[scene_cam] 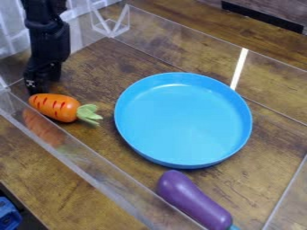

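Note:
My black gripper (41, 75) hangs upright at the upper left, by the clear wall, its fingertips low near the wood floor just behind an orange toy carrot (56, 106) with pale green leaves. The fingertips are dark and small, and I see nothing clearly held between them. A light blue plate (182, 120) lies to the right of the carrot. A purple toy eggplant (192, 199) lies at the lower right, below the plate.
Clear walls (90, 166) border the wooden work area on several sides. Bare wood (132, 67) shows above the plate and between it and my gripper. A blue object (6, 214) sits outside at the lower left.

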